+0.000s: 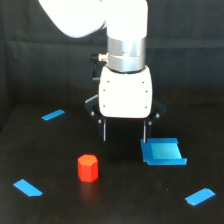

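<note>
A red block [88,168] with a hexagonal outline rests on the dark table, left of the middle. To its right and farther back lies a shallow blue tray [178,161], with nothing visible in it. My gripper [125,132] hangs above the table between the two. Its dark fingers are wide apart, and nothing shows between them. The right finger appears near the tray's back left corner, and the block is well clear of both fingers.
Blue tape strips mark the table at the back left [53,115], front left [27,188] and front right [200,197]. The table's middle and front are otherwise bare. Dark curtains [190,60] hang behind.
</note>
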